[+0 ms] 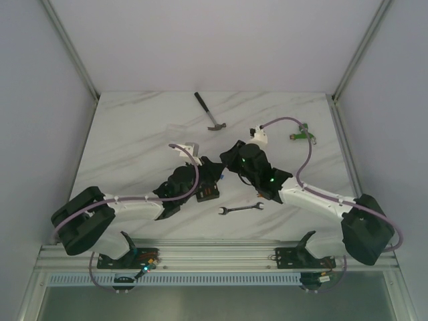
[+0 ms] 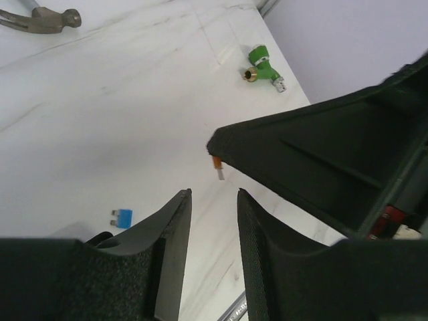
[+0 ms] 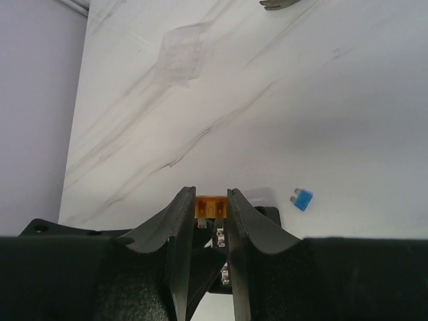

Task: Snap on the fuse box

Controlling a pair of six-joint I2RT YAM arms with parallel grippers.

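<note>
The fuse box [image 1: 207,192] lies on the marble table, mostly behind the arms. My right gripper is shut on an orange fuse [image 3: 210,207], which hangs above the box. My left gripper has its fingertips a short gap apart with nothing visible between them; it hovers over the table beside my right gripper, whose body fills the upper right of the left wrist view. A blue fuse [image 2: 123,218] lies on the table.
A hammer [image 1: 207,110] lies at the back, a green valve [image 1: 301,135] at the right, a wrench [image 1: 241,208] at the front. A clear plastic tray [image 3: 179,55] sits behind the box. The left of the table is clear.
</note>
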